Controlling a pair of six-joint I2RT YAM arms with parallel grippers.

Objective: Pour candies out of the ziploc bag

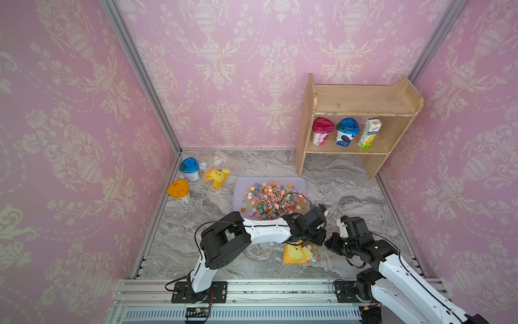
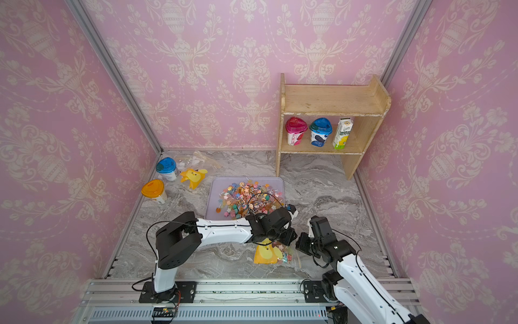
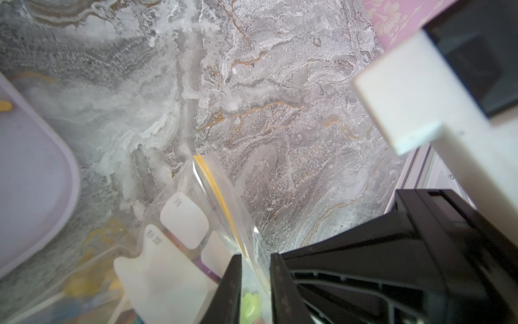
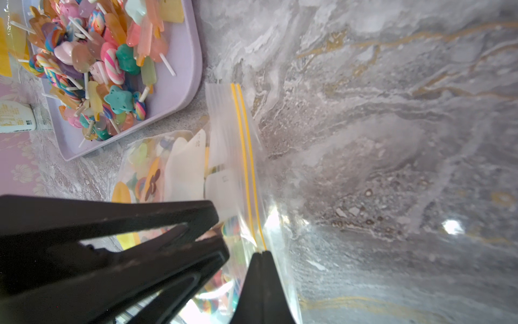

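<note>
A ziploc bag of candies with a yellow bear print (image 1: 296, 253) (image 2: 267, 253) lies at the table's front. Its yellow-striped zip edge (image 4: 242, 145) faces right in the right wrist view. My left gripper (image 1: 318, 240) is over that edge, its fingertips part open at the bag's mouth; whether film is between them is unclear. My right gripper (image 1: 331, 245) is shut at the zip edge, low beside the left one; any film between its fingers is hard to tell. A lilac tray (image 1: 240, 186) piled with loose candies sits behind both.
A wooden shelf (image 1: 367, 91) with tubs and a carton stands at back right. An orange-lidded tub (image 1: 178, 190), a blue-lidded tub (image 1: 189, 168) and another yellow bag (image 1: 217, 176) are at left. The right part of the table behind my right arm is clear.
</note>
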